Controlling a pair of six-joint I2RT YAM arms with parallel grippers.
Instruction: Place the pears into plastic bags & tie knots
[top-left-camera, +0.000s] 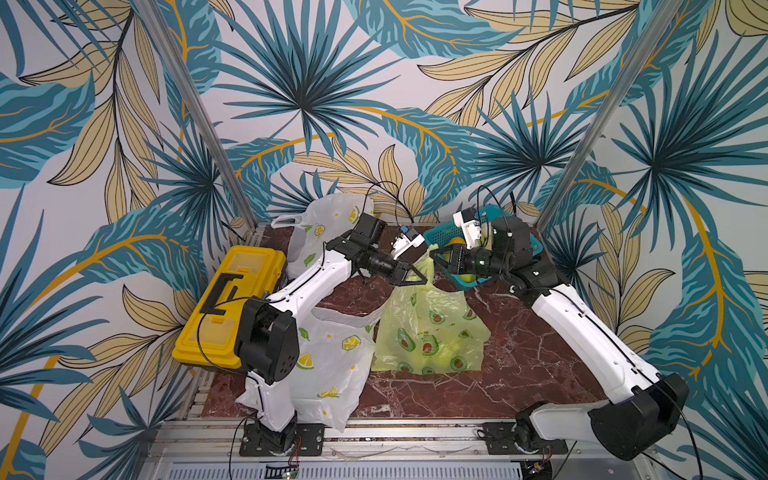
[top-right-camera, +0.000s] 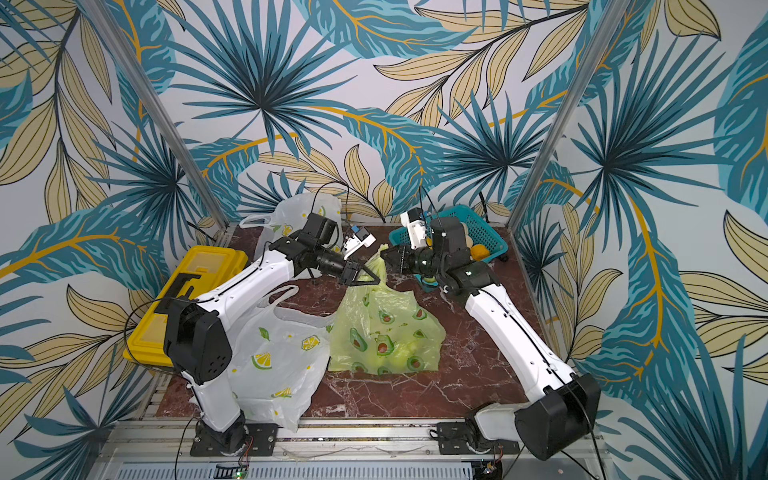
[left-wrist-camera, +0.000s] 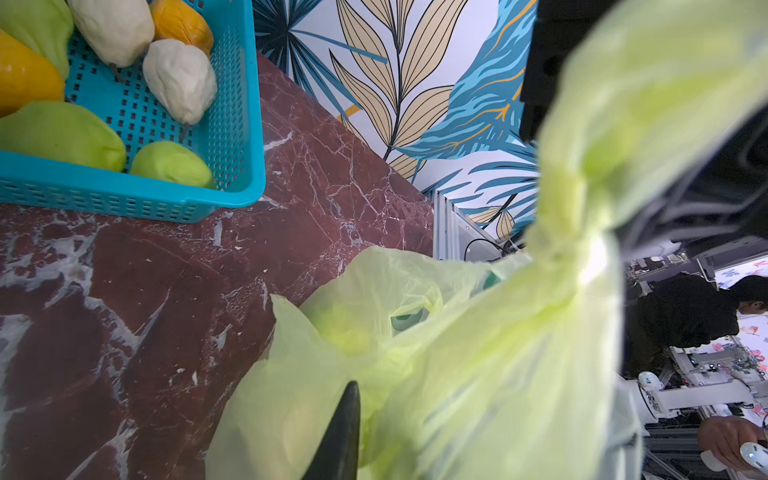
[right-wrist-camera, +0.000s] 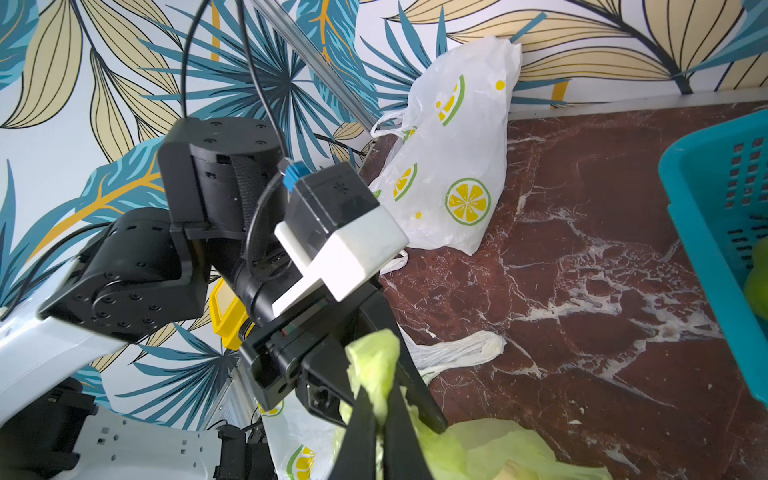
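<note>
The light-green avocado-print bag (top-left-camera: 429, 328) stands on the table with pale green lumps showing through its lower part. Its gathered neck (left-wrist-camera: 580, 208) runs close past the left wrist camera, bunched and twisted. My left gripper (top-left-camera: 422, 281) is shut beside the neck, its fingertips together and nothing visible between them; plastic covers much of it in its own wrist view. At the top of the bag my right gripper is shut on the plastic, with a green end (right-wrist-camera: 373, 360) sticking up at its fingertips. Both grippers are very close together.
Behind the right gripper stands a turquoise basket (left-wrist-camera: 249, 120) with several pears and other fruit. White lemon-print bags lie front left (top-left-camera: 328, 360) and back left (right-wrist-camera: 460, 152). A yellow toolbox (top-left-camera: 228, 304) borders the left. Bare table lies at front right.
</note>
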